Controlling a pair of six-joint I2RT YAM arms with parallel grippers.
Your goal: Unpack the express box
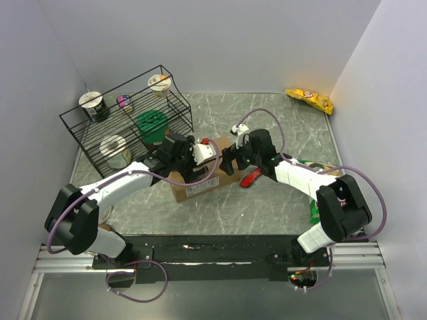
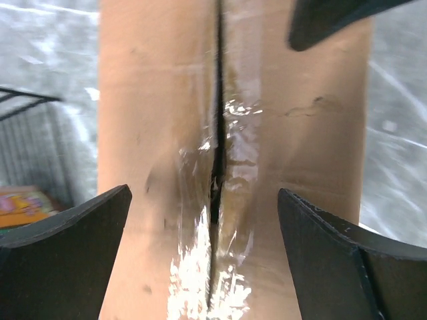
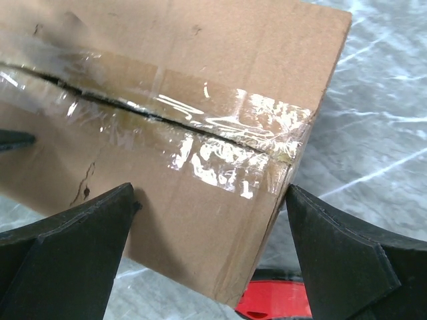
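The taped cardboard express box [image 1: 207, 185] lies in the middle of the table, a slit running along its taped seam in both wrist views. My left gripper [image 1: 193, 172] is over the box's left part; in the left wrist view its open fingers straddle the seam. My right gripper [image 1: 229, 160] is at the box's right end, open, its fingers at the top and near the end edge in the right wrist view. A red-handled tool [image 1: 249, 179] lies right of the box, probably a cutter, partly seen in the right wrist view [image 3: 270, 299].
A black wire rack [image 1: 87, 133] with cups and containers stands at the left. A yellow bag [image 1: 308, 99] lies at the back right, a green bag [image 1: 313, 210] at the right under the arm. Bare table lies in front of the box.
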